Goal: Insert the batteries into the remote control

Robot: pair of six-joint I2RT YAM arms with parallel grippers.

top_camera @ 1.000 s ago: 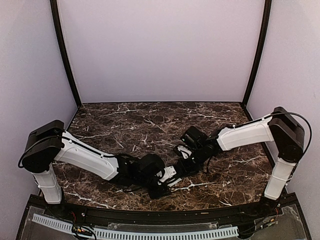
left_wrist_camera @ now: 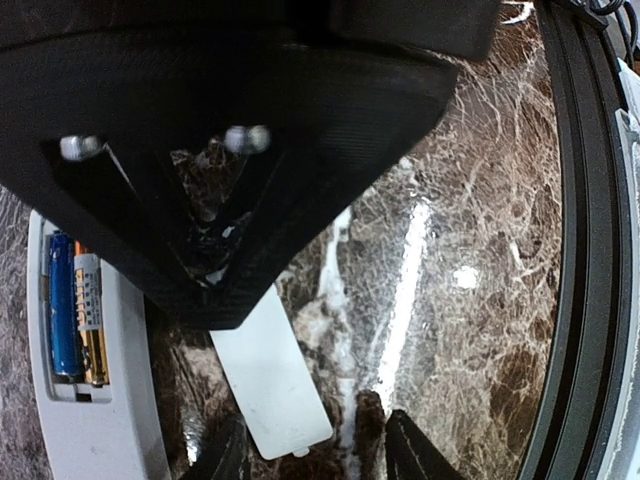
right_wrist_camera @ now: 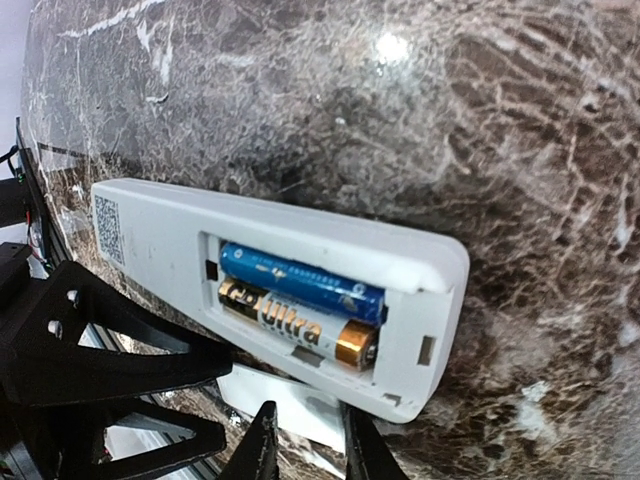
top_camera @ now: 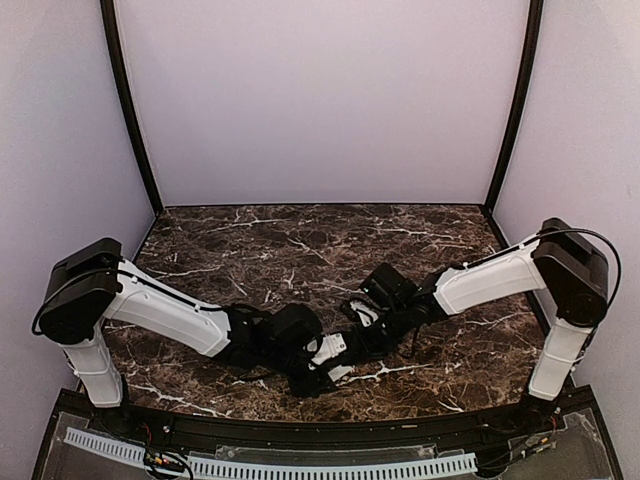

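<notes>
The white remote [right_wrist_camera: 180, 220] lies back up on the table, its compartment holding a blue battery [right_wrist_camera: 300, 277] and an orange-and-white battery [right_wrist_camera: 300, 325] side by side. Beside it is the white battery cover [left_wrist_camera: 275, 390], apart from the compartment. My right gripper is shut on one end of the cover, as its fingers in the left wrist view [left_wrist_camera: 215, 305] also suggest. Around the cover's other end, my left gripper stands part open, its fingers [left_wrist_camera: 405, 455] spread. From the top, the arms hide most of the remote [top_camera: 330, 347].
Both arms meet close together near the front of the dark marble table [top_camera: 300, 240], leaving little room between them. The back of the table is clear. A dark frame bar [top_camera: 300, 425] runs along the front edge.
Both grippers and the white pieces between them have shifted slightly left in the top view. The arms otherwise keep nearly the same pose.
</notes>
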